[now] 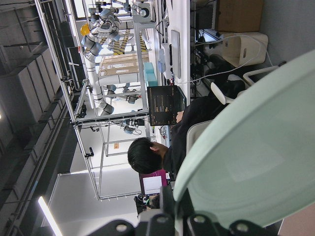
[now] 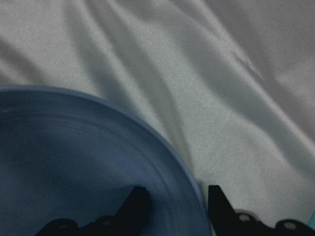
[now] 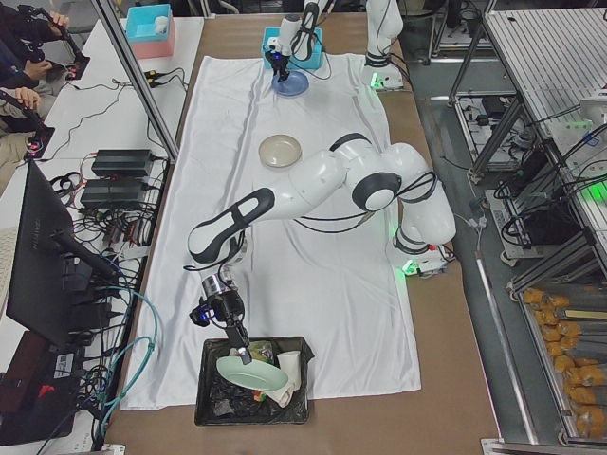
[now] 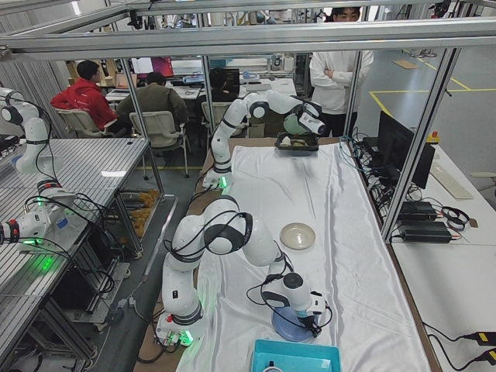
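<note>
My left gripper (image 3: 243, 353) is shut on a pale green plate (image 3: 251, 377) by its rim, tilted above a black-lined bin (image 3: 216, 409). The plate (image 1: 256, 147) fills the lower right of the left wrist view. At the other end of the cloth, my right gripper is open over the rim of a blue plate (image 2: 74, 147), one finger inside it and one outside. A beige plate (image 4: 297, 235) lies between the arms on the white cloth.
A turquoise tray (image 4: 295, 355) stands beside the blue plate. Crumpled white material and other items fill the bin under the green plate. Much of the cloth is bare. Monitors and cables (image 3: 43, 256) line the neighbouring desk.
</note>
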